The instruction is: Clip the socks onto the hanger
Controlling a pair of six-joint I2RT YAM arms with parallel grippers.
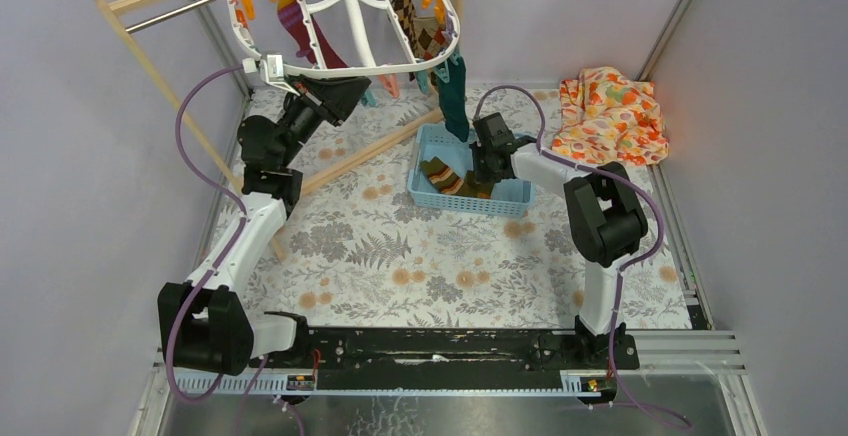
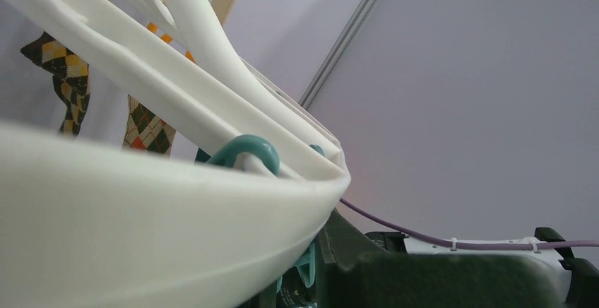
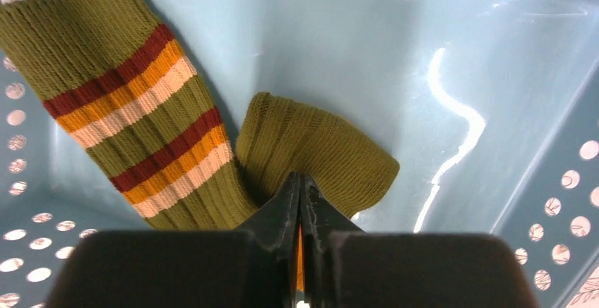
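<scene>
A white round hanger (image 1: 365,61) with clips carries several socks, among them a dark teal sock (image 1: 452,96). My left gripper (image 1: 345,96) is at the hanger's front rim; in the left wrist view the rim (image 2: 162,223) largely hides it, so whether it is open or shut is unclear. In the blue basket (image 1: 440,199), an olive striped sock (image 3: 134,110) lies with a folded olive piece (image 3: 318,152). My right gripper is down over these, fingertips close together at the sock; whether it grips fabric is unclear.
A wooden frame (image 1: 150,56) surrounds the hanger. An orange floral cloth (image 1: 610,121) lies at the back right. The table's front is clear.
</scene>
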